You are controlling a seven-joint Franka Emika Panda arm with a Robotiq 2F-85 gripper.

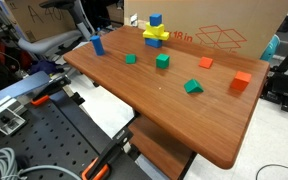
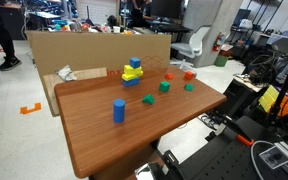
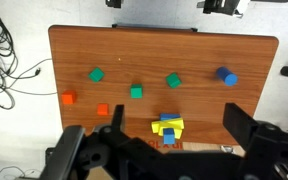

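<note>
In the wrist view my gripper hangs over the wooden table (image 3: 189,53), its fingers wide apart, with nothing held. Below them stands a stack, showing a blue cube (image 1: 155,19) on top, yellow pieces (image 1: 157,32) in the middle and blue (image 1: 153,43) at the base. A blue cylinder (image 2: 119,111) stands upright away from the stack. The green cube (image 1: 162,61) sits between two green wedge-like pieces (image 1: 193,87). An orange cube (image 1: 241,80) and a flatter-looking orange piece (image 1: 206,63) lie toward one end.
A cardboard panel (image 2: 89,52) rises along the table's far side. Much of the near tabletop (image 1: 174,105) is bare. A dark equipment surface (image 1: 59,135) with clamps and cables lies beyond the near edge.
</note>
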